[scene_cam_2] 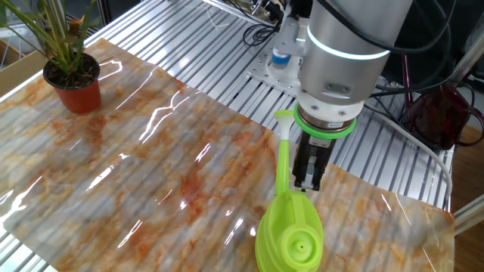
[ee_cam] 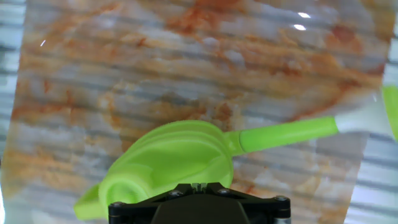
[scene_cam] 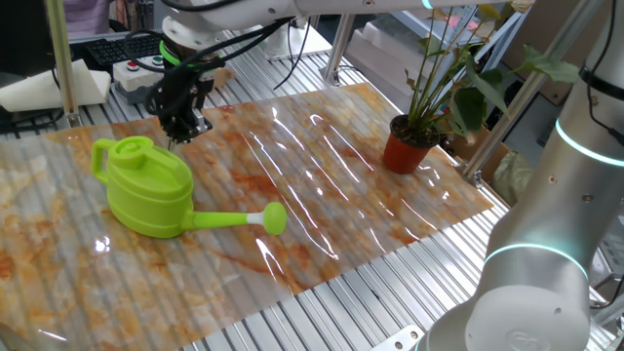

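A bright green watering can (scene_cam: 148, 190) stands upright on the marbled sheet, its spout pointing right in exterior view 1. My gripper (scene_cam: 185, 135) hangs behind the can in that view, close to its body. From the other side, in exterior view 2, the black gripper (scene_cam_2: 307, 187) points down beside the base of the spout, above the can (scene_cam_2: 290, 238). The wrist view has the can (ee_cam: 177, 155) lying past the gripper, whose fingers are together with nothing visible between them. Whether they touch the can cannot be told.
A leafy plant in a brown-red pot (scene_cam: 406, 146) stands near the sheet's far right edge. The marbled sheet (scene_cam: 322, 195) is clear between pot and can. A dark red pitcher-like object (scene_cam_2: 442, 117) sits at the right in exterior view 2.
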